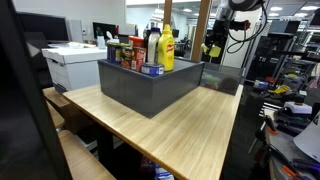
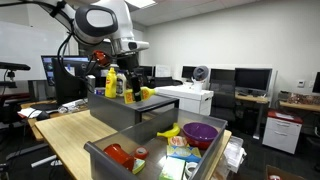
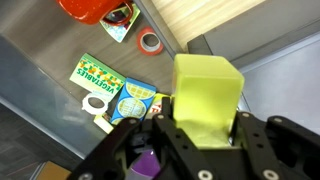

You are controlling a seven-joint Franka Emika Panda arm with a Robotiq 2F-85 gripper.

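A yellow object with a flat, squarish top (image 3: 205, 85) sits between the fingers of my gripper in the wrist view. Its lower part is pale green-yellow; I cannot tell what it is. Exterior view 2 has the gripper (image 2: 133, 86) up in the air, shut on the yellow object (image 2: 132, 96), to the right of the standing mustard bottle. Seen in exterior view 1, the yellow object (image 1: 212, 51) is small, beyond the far end of the bin's long wall (image 1: 160, 90).
An open grey bin section holds a red cup (image 2: 118, 155), a purple bowl (image 2: 195, 134), a yellow item (image 2: 170, 131) and small boxes (image 2: 178, 150). A mustard bottle (image 1: 168, 48) and several cans and bottles stand in the other section. Much of the wooden table (image 1: 165, 140) is bare.
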